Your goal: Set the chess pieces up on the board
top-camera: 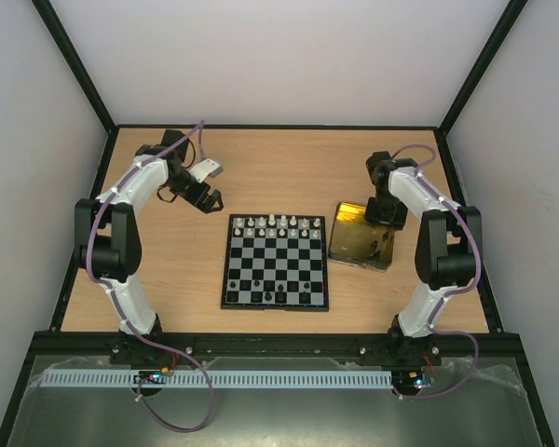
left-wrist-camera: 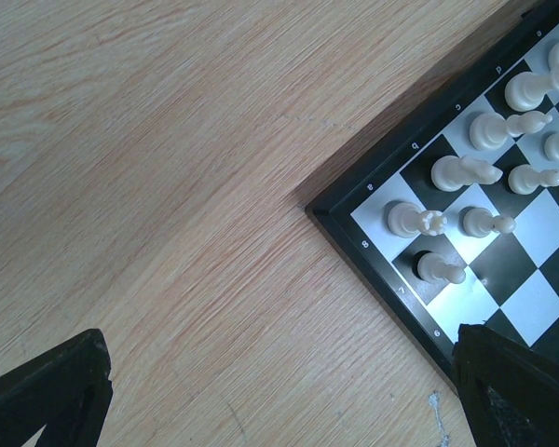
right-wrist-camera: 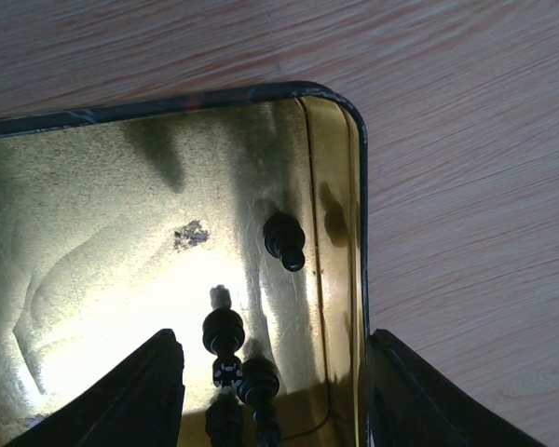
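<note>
The chessboard holds rows of white pieces at its far side and several black pieces at its near side. My right gripper hangs over the gold tray, fingers apart. Below it lie several black pieces: a lone one near the tray's corner and a cluster between the fingertips, partly out of view. My left gripper stands open left of the board, above bare wood, with nothing between its fingers.
The wooden table is clear behind the board and to its left. The tray's dark rim runs close by the right gripper's right finger. Frame rails edge the table.
</note>
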